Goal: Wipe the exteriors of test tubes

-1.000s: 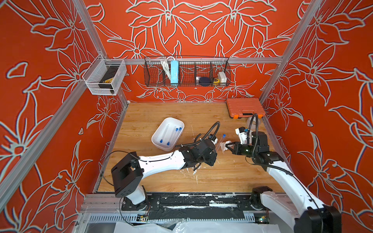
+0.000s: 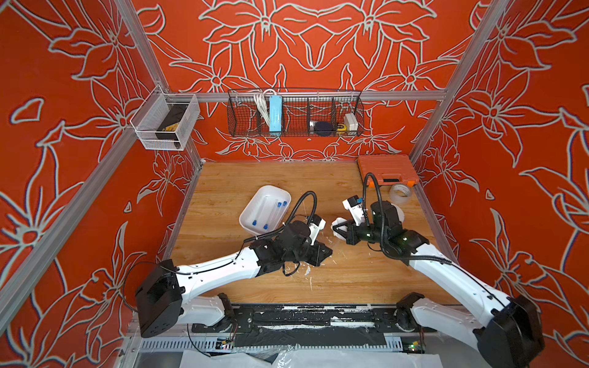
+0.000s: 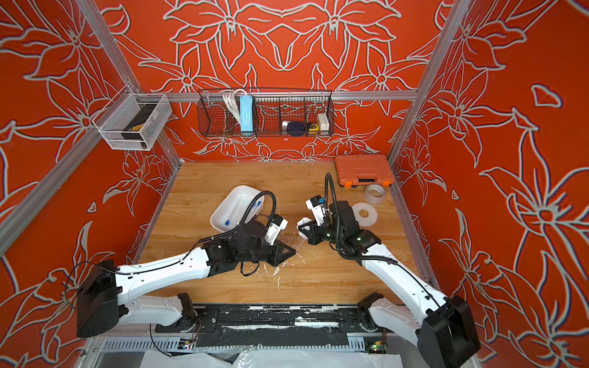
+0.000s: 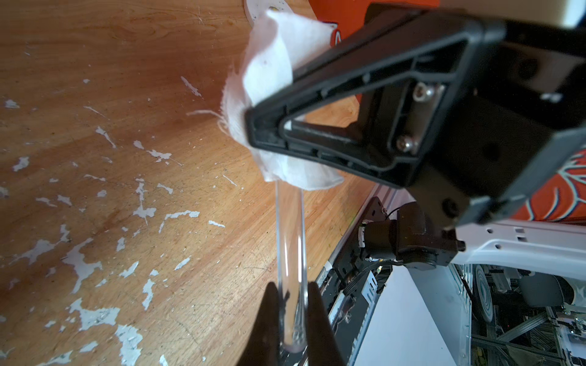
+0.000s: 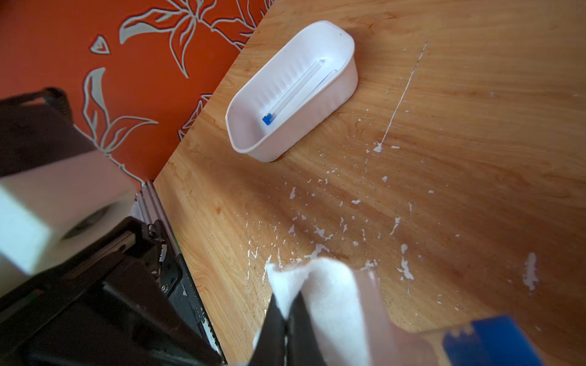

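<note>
My left gripper (image 2: 320,251) is shut on the lower end of a clear test tube (image 4: 290,231), which rises into a white wipe (image 4: 265,73). My right gripper (image 2: 341,228) is shut on that wipe (image 5: 329,305), wrapped round the tube's upper part; a blue cap (image 5: 488,341) pokes out beside it in the right wrist view. The white tray (image 3: 221,220) holds more tubes with blue caps, lying flat, on the left half of the table.
An orange case (image 2: 386,168) sits at the back right, with tape rolls (image 3: 367,213) in front of it. Wire baskets hang on the back and left walls. The back middle of the table is clear.
Both arms have moved leftward over the table. The tube's blue cap, which showed above the wipe in the top left view, is now hidden there.
</note>
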